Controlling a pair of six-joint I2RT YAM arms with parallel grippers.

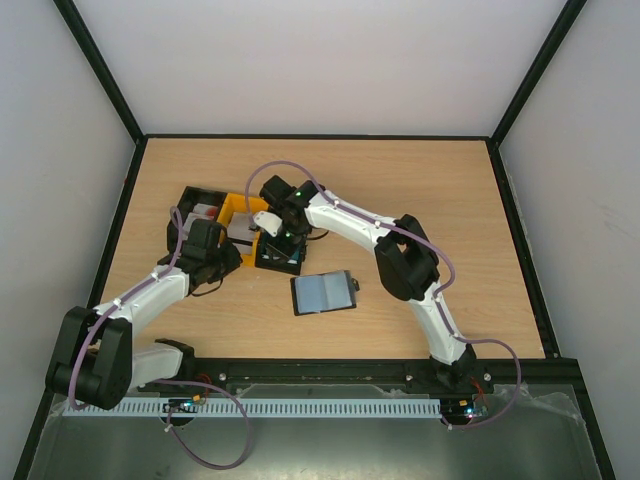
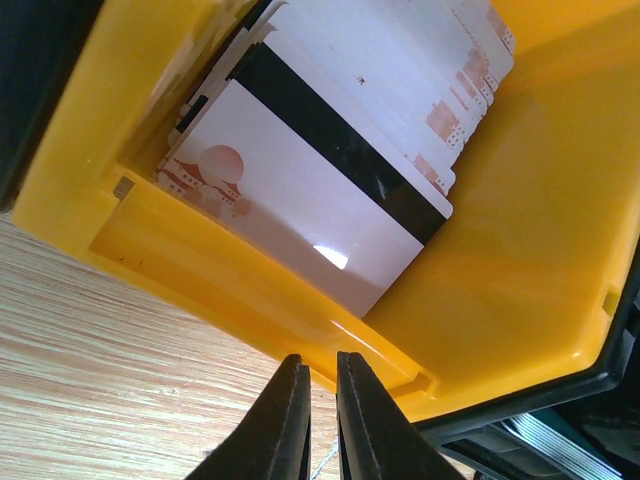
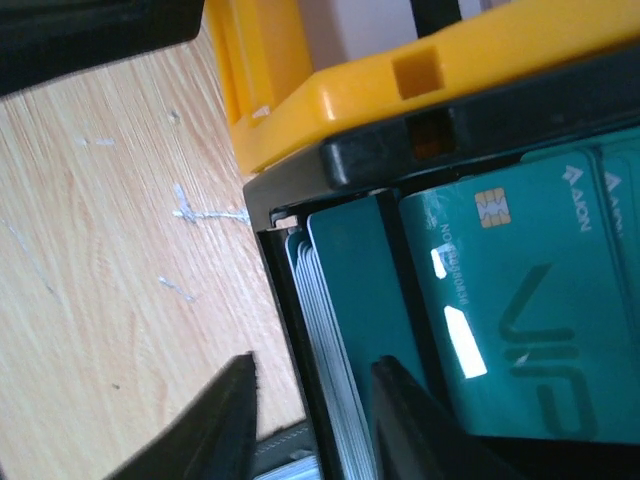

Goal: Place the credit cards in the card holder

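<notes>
In the top view the card holder [image 1: 323, 292] lies spread on the table with pale blue sleeves. Teal cards [image 3: 500, 300] stand tilted in a black compartment; several more are stacked on edge [image 3: 335, 340] at its near end. My right gripper hangs over that end, fingers apart, with the compartment's thin wall and card edges below the gap. White cards [image 2: 300, 190] with a dark stripe lie in the yellow compartment [image 2: 210, 290]. At its front rim, my left gripper is nearly closed, a narrow gap between its tips and no card visible there.
A black compartment with white cards [image 1: 203, 211] adjoins the yellow one on the left, partly behind the left arm. The bare table [image 1: 430, 190] is clear to the right and at the back.
</notes>
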